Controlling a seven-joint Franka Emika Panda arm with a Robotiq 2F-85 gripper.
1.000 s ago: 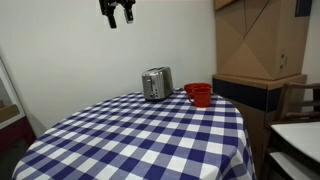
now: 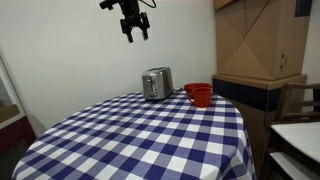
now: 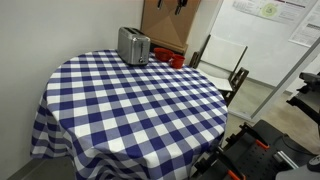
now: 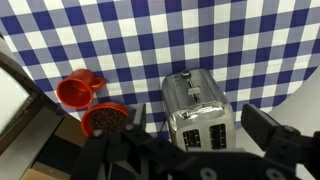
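Note:
High above the table, in exterior view 1, my gripper [image 2: 137, 37] hangs open with its fingers pointing down. Nothing is between them. Below and a little to its right stands a silver toaster [image 2: 157, 84] on the checked cloth. From the wrist view, the toaster [image 4: 199, 112] lies under the gap between my open fingers, well below them. A red mug [image 4: 76, 91] and a red bowl [image 4: 103, 119] with dark brown contents are close together to the right of the toaster. Exterior view 2 shows the toaster [image 3: 133, 46] beside the red mug [image 3: 177, 61].
A blue-and-white checked tablecloth [image 2: 130, 140] covers the table, and its broad front part is bare. Cardboard boxes [image 2: 258, 45] are stacked behind the mug side. A chair [image 3: 228, 80] stands by the table.
In exterior view 1 my gripper has moved right and somewhat lower, nearer to the toaster. The toaster and the red mug have stayed in place.

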